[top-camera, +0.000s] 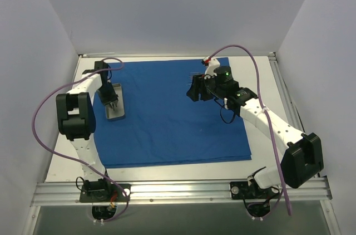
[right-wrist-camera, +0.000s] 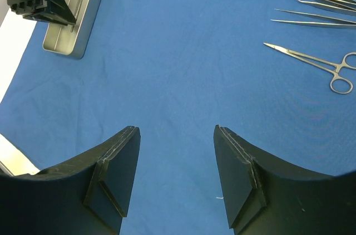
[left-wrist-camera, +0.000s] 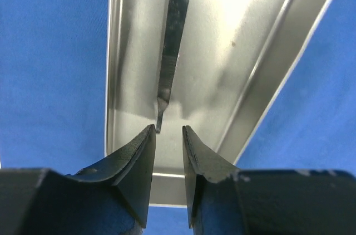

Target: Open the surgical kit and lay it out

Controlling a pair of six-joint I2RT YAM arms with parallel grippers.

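Observation:
The metal tray (top-camera: 115, 113) sits on the left of the blue cloth, my left gripper (top-camera: 113, 102) inside it. In the left wrist view a slim scalpel handle (left-wrist-camera: 172, 40) lies in the tray; my left fingertips (left-wrist-camera: 167, 129) are part open beside its narrow end, nothing between them. My right gripper hangs open and empty above the cloth. In the right wrist view, several tweezers (right-wrist-camera: 311, 22) and scissors-like forceps (right-wrist-camera: 303, 59) lie laid out at the right.
The blue cloth (top-camera: 161, 129) is clear across its middle and front. White table edges (top-camera: 261, 84) border it, with grey walls around.

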